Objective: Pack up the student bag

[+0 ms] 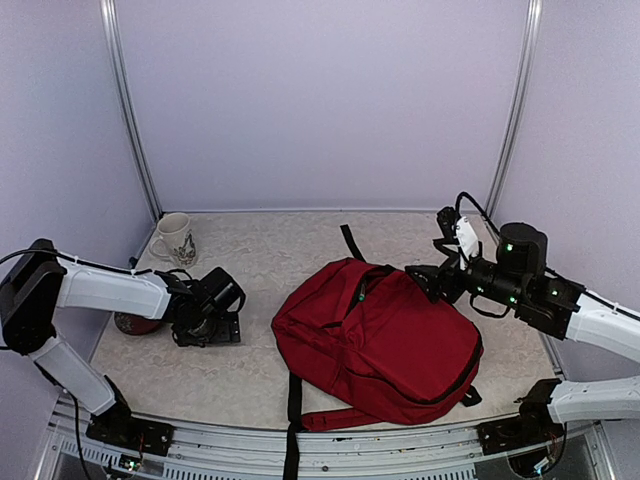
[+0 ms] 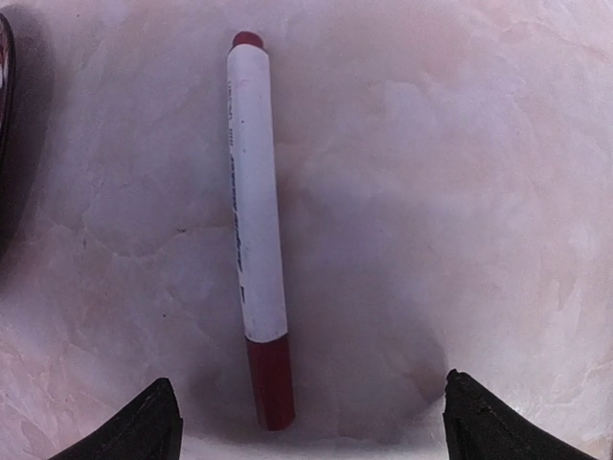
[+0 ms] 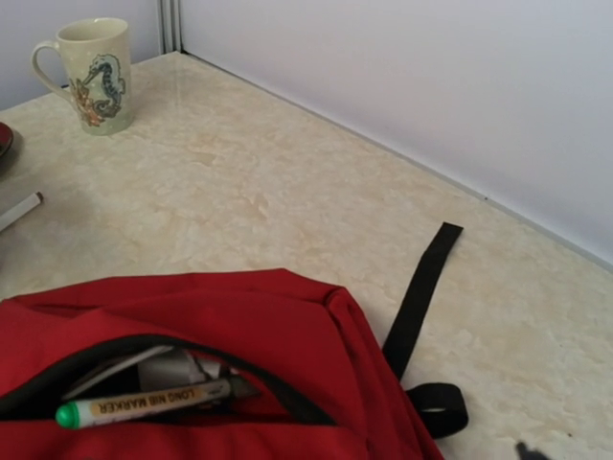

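A white marker [image 2: 257, 192] with a dark red cap lies on the table, between the two spread fingertips of my left gripper as the left wrist view shows it. That gripper [image 1: 222, 328] is open and low over the table at the left, hiding the marker from the top view. The red backpack [image 1: 385, 340] lies right of centre, its pocket partly unzipped. A green-tipped marker [image 3: 144, 404] rests in the pocket's mouth. Over the bag's upper right side hovers my right gripper [image 1: 425, 280], open and empty; only a dark fingertip [image 3: 529, 450] shows in its wrist view.
A seahorse mug [image 1: 175, 240] stands at the back left. A dark red round object [image 1: 137, 324] is partly hidden by the left arm. Black straps [image 1: 351, 241] stretch out from the bag. Bare table lies between the mug and the bag.
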